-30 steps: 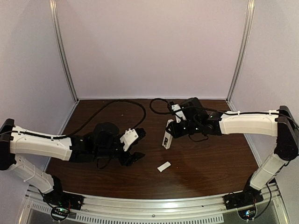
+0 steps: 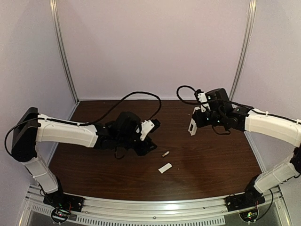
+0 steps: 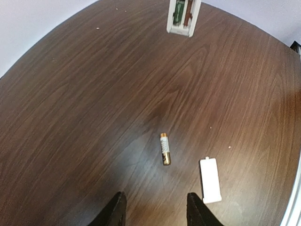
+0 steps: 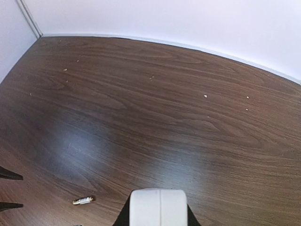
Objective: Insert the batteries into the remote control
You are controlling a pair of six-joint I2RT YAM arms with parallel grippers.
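Observation:
The white remote is held upright-ish in my right gripper, which is shut on it; its end fills the bottom of the right wrist view. In the left wrist view its open compartment shows a green and a brown item. A loose battery lies mid-table, also seen in both wrist views. The white cover lies nearer the front. My left gripper stands open above the table, left of the battery, nothing between its fingers.
The wooden table is bare apart from the battery and cover. Pale walls bound it at the back and sides, and a metal rail runs along the front edge.
My right gripper has moved back and to the right with the remote. My left gripper has moved back and shifted right toward the middle. The battery and cover lie apart on the table.

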